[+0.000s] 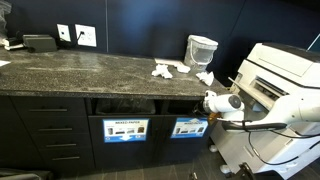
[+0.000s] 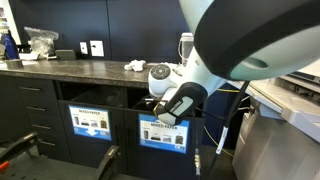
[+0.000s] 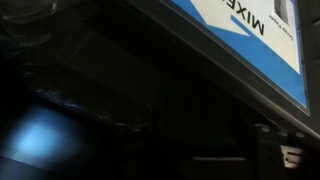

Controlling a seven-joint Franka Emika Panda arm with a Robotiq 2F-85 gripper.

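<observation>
The right-hand bin bears a mixed-paper sign, and its opening lies under the counter. My gripper is low at that opening, just below the counter edge. In the wrist view the bin interior is very dark, with a dim sheen of plastic and a bluish bright patch. The fingers are barely visible at the lower right, and their spacing is lost in shadow. No paper shows clearly at the gripper now. Crumpled white paper lies on the countertop.
More crumpled paper sits near the counter's right end by a white bucket. The left bin stands beside the right one. The counter edge is close above the gripper; a white appliance stands at the right.
</observation>
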